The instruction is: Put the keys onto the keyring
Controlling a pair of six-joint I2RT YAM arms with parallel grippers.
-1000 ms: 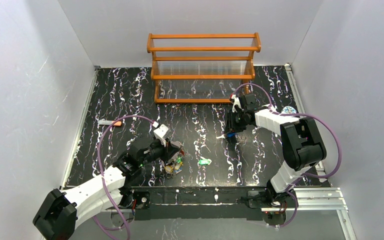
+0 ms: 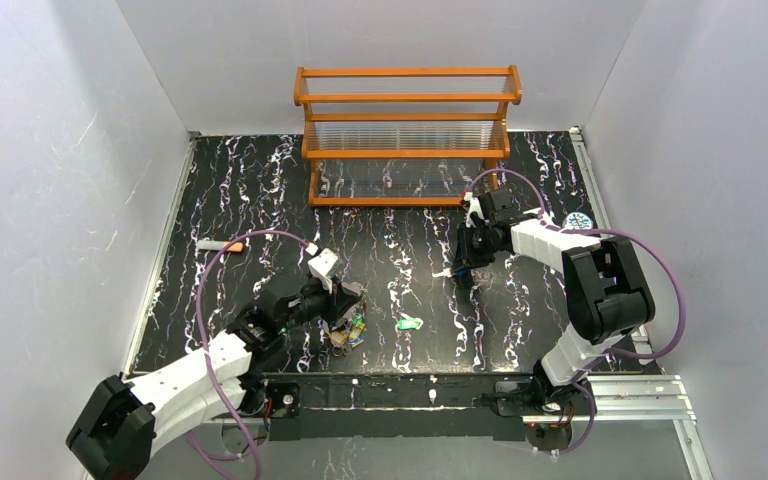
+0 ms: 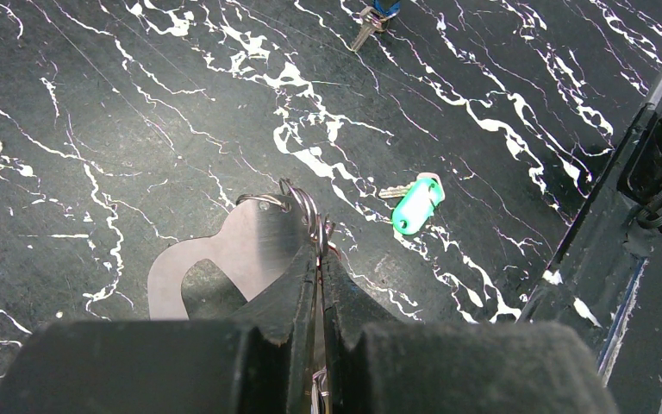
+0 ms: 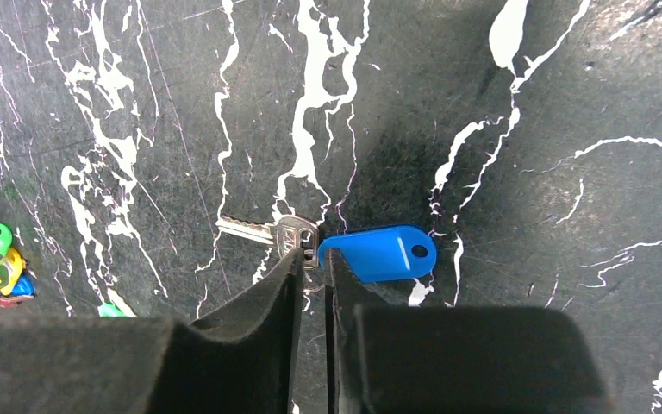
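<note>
In the left wrist view, my left gripper is shut on the thin metal rings of the keyring, whose flat silver plate (image 3: 263, 233) shows beside the fingers. Coloured keys (image 2: 348, 330) hang under that gripper. A silver key (image 4: 293, 235) with a blue tag (image 4: 381, 253) lies on the table. My right gripper is over the place where that key and tag meet, a narrow gap between its fingers; the tips partly hide the link, and no firm hold shows. Another key with a green tag (image 3: 418, 205) lies right of the keyring.
A wooden rack (image 2: 410, 202) stands at the back. At the far left of the table lies an orange-and-grey item (image 2: 222, 246), and a round white item (image 2: 578, 221) sits at the right edge. Between the two grippers, the dark marbled surface is mostly clear.
The right fingers stood farther apart over the blue-tagged key about a second ago and stand closer together now. My left arm, the keyring and the green-tagged key have stayed put.
</note>
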